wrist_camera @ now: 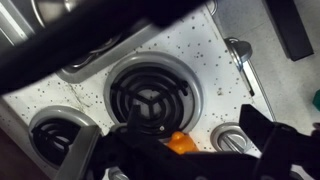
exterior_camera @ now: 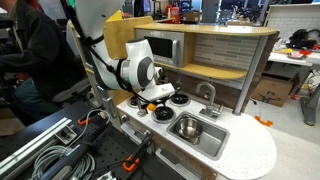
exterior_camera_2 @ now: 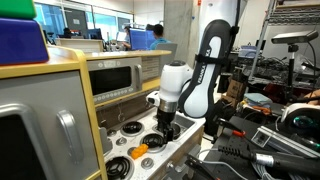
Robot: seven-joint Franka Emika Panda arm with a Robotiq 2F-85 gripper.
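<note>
On the stove top, an orange object point(exterior_camera: 152, 107) lies beside the burners. The wrist view shows the orange object point(wrist_camera: 182, 143) at the edge of a black coil burner point(wrist_camera: 150, 95), partly covered by the gripper. My gripper is open above it, its dark fingers spread to either side. Whether the fingers touch the object cannot be told. From the other side, the orange object point(exterior_camera_2: 138, 152) shows in front of the burners, close under the arm.
A sink point(exterior_camera: 200, 135) with a metal pot point(exterior_camera: 190, 128) is set in the counter, with a faucet point(exterior_camera: 211, 98) behind it. The white counter right of the sink point(exterior_camera: 248, 150) is clear. A microwave point(exterior_camera: 155, 47) and wooden shelf stand behind the stove.
</note>
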